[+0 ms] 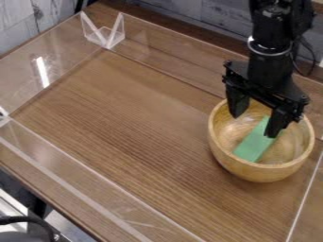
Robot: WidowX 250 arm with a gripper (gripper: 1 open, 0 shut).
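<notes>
A tan bowl [228, 156] sits at the right of the wooden table, holding a green oblong object [258, 142]. My black gripper [262, 112] hangs open over the bowl's back part, its fingers spread to either side above the green object, nothing seen between them. Part of the bowl's back rim is hidden behind the gripper.
A clear plastic container [101, 33] stands at the back left. The middle and front of the wooden table [113, 132] are clear. Dark edges border the table at left and back right.
</notes>
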